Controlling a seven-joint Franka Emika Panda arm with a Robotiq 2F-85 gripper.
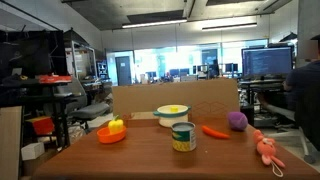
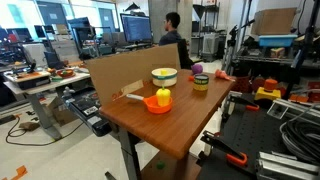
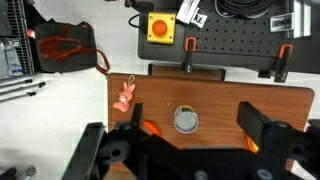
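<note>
My gripper is high above the wooden table [image 3: 215, 95], its dark fingers spread wide and nothing between them. Beneath that gap, well below, stands an open-looking can [image 3: 186, 119] with a pale top. The same can [image 1: 184, 137] shows a yellow and green label in exterior view 1. Left of it on the table are an orange bowl [image 1: 110, 136] with a yellow object [image 1: 116, 127], and a white pot [image 1: 172, 117] with something yellow on top. An orange carrot [image 1: 214, 132], a purple ball [image 1: 237, 121] and a pink plush toy [image 1: 268, 150] lie to the right.
A brown panel [image 2: 128, 74] stands along the table's far edge. On the robot's side, a black perforated base plate [image 3: 232, 40] carries a yellow box with an orange button [image 3: 158, 28], clamps and coiled cable. Bare table surface surrounds the can.
</note>
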